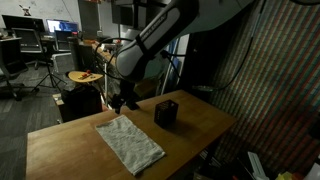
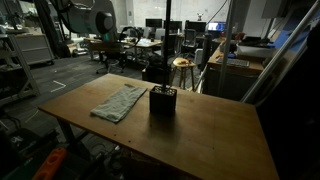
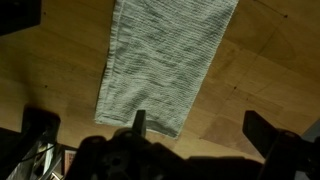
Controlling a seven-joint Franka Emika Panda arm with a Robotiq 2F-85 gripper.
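Note:
A pale grey, striped cloth (image 1: 130, 143) lies flat on the wooden table (image 1: 60, 150). In exterior view 2 the same cloth (image 2: 118, 103) is left of a black, open-topped box (image 2: 162, 103), which also shows as a dark box (image 1: 166, 114) in exterior view 1. My gripper (image 1: 123, 101) hangs above the far part of the table, beyond the cloth in that view. From the wrist, the cloth (image 3: 165, 65) fills the middle, below my open gripper. Its dark fingers (image 3: 258, 129) stand wide apart, nothing held between them.
Bare tabletop (image 2: 215, 125) stretches to the right of the box in exterior view 2. A dark object (image 3: 30, 60) stands at the wrist view's upper left, too dim to identify. Behind the table are a round stool (image 1: 85, 76) and office chairs.

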